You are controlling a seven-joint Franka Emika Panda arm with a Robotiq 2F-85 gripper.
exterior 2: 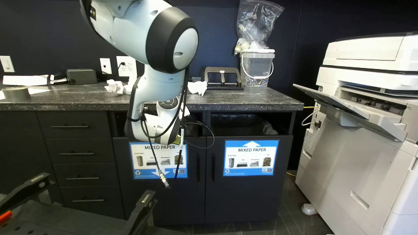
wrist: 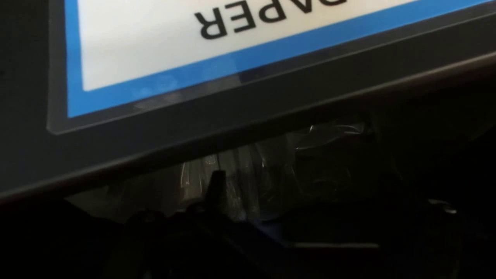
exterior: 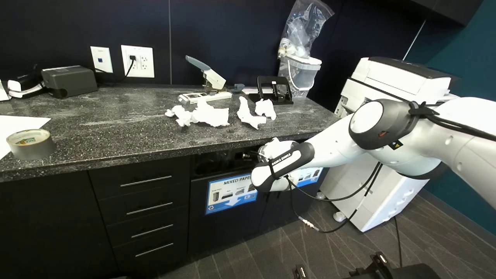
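My gripper (exterior: 247, 156) reaches into the dark slot above the left bin door (exterior 2: 198, 195), under the counter's front edge. It stands open, and no paper shows at its fingers. Crumpled white papers lie on the counter: a clump (exterior: 204, 113) left of the middle, and two pieces (exterior: 249, 113) further right. In the wrist view the MIXED PAPER sign (wrist: 232, 55) appears upside down above a clear plastic liner (wrist: 241, 176). The gripper's lower part there is almost black, and the bin's contents cannot be made out.
The counter edge (exterior: 139, 155) runs just above the arm. A stapler (exterior: 207, 95), a hole punch (exterior: 274, 90) and a clear bucket (exterior 2: 257, 66) stand at the back. Tape (exterior: 30, 144) lies at the left. A second bin opening (exterior 2: 243, 124) is clear; a printer (exterior 2: 364, 129) stands right.
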